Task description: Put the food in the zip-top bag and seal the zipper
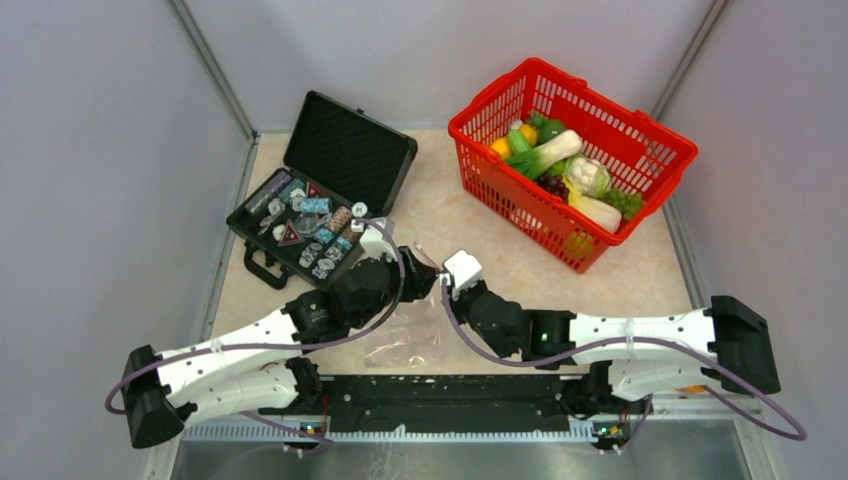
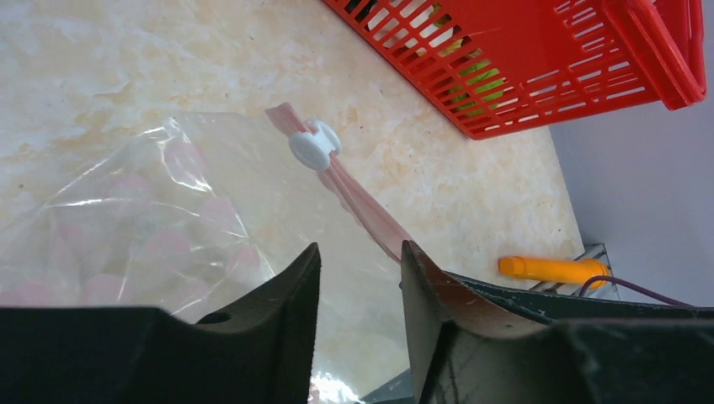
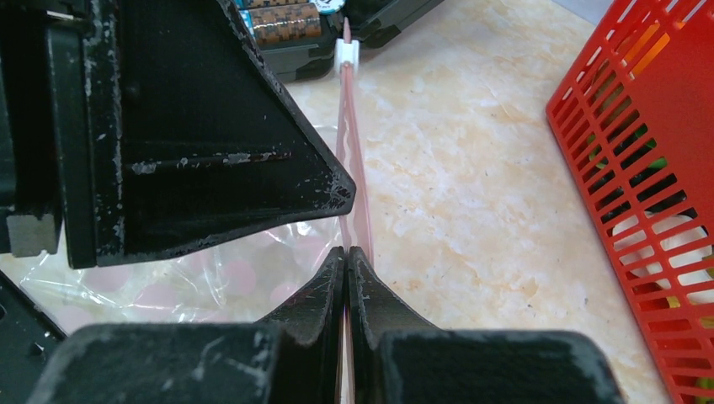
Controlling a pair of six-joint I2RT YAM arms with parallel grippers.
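The clear zip top bag (image 2: 244, 194), printed with pale pink dots, lies before the arms with nothing visible inside. Its pink zip strip (image 3: 354, 160) carries a white slider (image 2: 313, 147) at the far end. My right gripper is shut on the strip, which runs between its fingertips. Beside the strip, my left gripper is part open; one fingertip appears close to the strip, and whether it touches cannot be told. The food (image 1: 555, 160), several vegetables and fruits, sits in the red basket (image 1: 520, 205).
An open black case (image 1: 350, 150) full of small items stands at the back left, near the slider end of the bag. Bare table lies between the bag and the basket. An orange cylinder (image 2: 551, 269) lies at the far right edge.
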